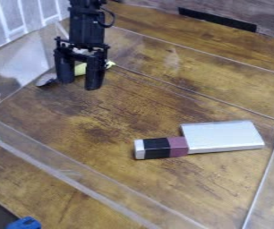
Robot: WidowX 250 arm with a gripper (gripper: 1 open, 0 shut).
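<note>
My black gripper (79,73) hangs open over the back left of the clear-walled tray, its two fingers apart. Behind it, partly hidden, a pale yellow-green object (108,65) with a dark, thin end lies on the wooden floor. A toy cleaver with a silver blade (221,136) and a black and maroon handle (155,148) lies at the front right, apart from the gripper. Whether anything sits between the fingers is unclear.
Clear plastic walls (68,165) border the work area. Its middle (140,107) is bare wood. A blue object (23,223) shows at the bottom left corner, outside the walls.
</note>
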